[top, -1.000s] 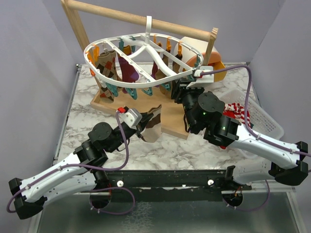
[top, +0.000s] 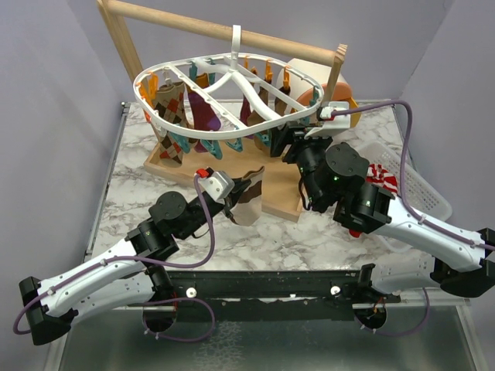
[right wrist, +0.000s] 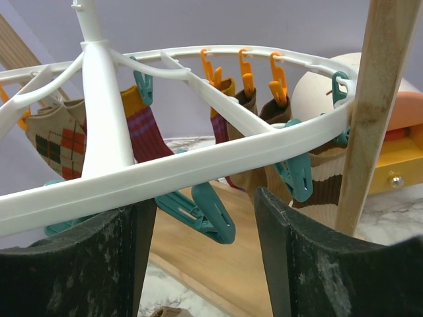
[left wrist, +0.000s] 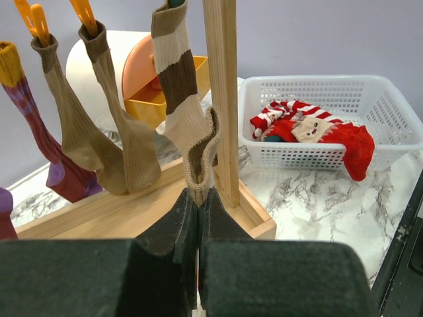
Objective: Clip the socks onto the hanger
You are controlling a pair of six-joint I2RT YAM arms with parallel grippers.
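The white round hanger (top: 232, 137) hangs with several socks clipped along its far and left parts. My left gripper (top: 237, 188) is shut on the cuff of a brown-and-cream sock (top: 247, 205), held below the front rim; the cuff (left wrist: 200, 162) stands up from the fingertips in the left wrist view. At the rim's right front, my right gripper is open. A teal clip (right wrist: 219, 214) on the rim appears between its fingers, apart from both. Another teal clip (right wrist: 297, 175) hangs empty to its right.
A wooden stand (top: 201, 27) carries the hanger; its right post (right wrist: 380, 99) stands near my right gripper. A white basket (left wrist: 330, 89) with red-and-white socks (left wrist: 317, 125) sits at the right. Front marble is clear.
The right gripper has shifted a little to the right at the rim.
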